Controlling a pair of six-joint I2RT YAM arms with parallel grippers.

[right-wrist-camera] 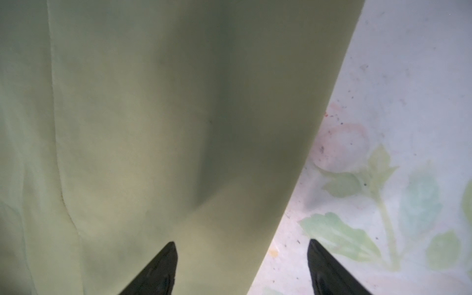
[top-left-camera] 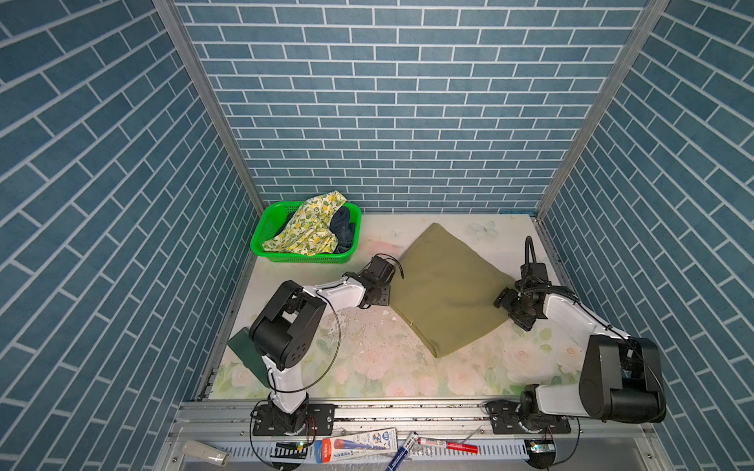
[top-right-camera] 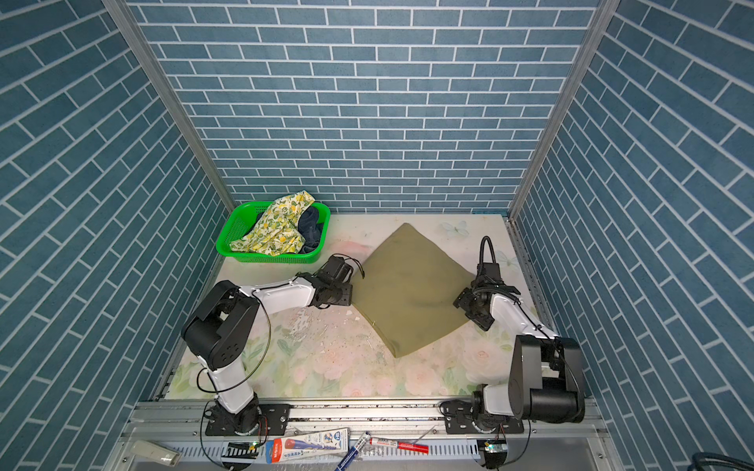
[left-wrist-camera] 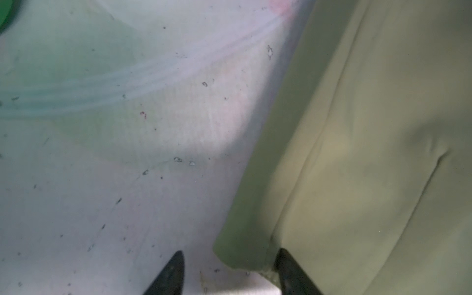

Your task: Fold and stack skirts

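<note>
An olive-green skirt (top-left-camera: 451,290) lies flat on the table, turned like a diamond with corners toward the back, front and both sides. My left gripper is at its left corner, part open. In the left wrist view the skirt's corner (left-wrist-camera: 245,250) reaches between the fingers, the right finger touching or just over the cloth. My right gripper stands open at the right corner; one finger is over the skirt (right-wrist-camera: 147,147) and the other over bare table, with the edge running between them. Whether either gripper touches the table cannot be seen.
A green basket (top-left-camera: 306,258) at the back left holds a yellow lemon-print cloth (top-left-camera: 308,227) and dark blue cloth (top-left-camera: 342,227). A dark green flat piece (top-left-camera: 248,355) lies near the left arm's base. The table's front middle is clear.
</note>
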